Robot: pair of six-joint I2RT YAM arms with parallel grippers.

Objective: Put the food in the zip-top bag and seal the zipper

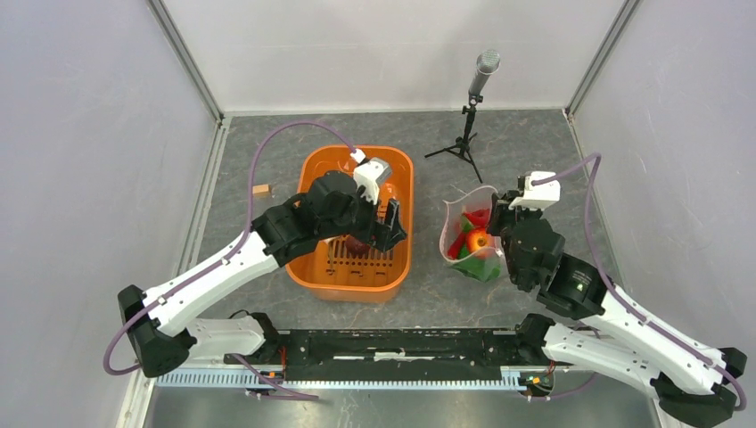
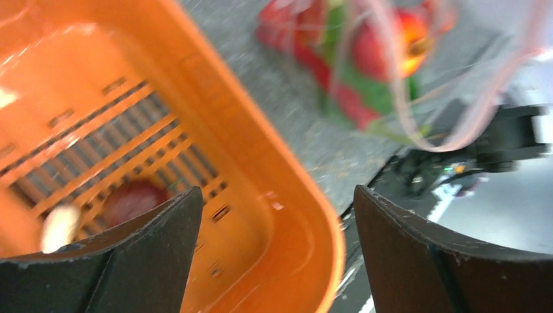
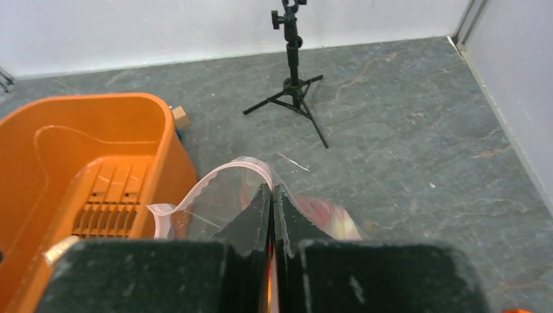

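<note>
The clear zip top bag stands right of the orange bin, holding red peppers, a red-orange round fruit and greens. My right gripper is shut on the bag's rim, which arches out from its fingertips. My left gripper stands open above the bin; in its wrist view a dark red round item and a pale piece lie on the bin floor below it, blurred.
The orange bin fills the middle left. A microphone stand stands at the back, and a small wooden block lies left of the bin. Grey surface is clear at the back right.
</note>
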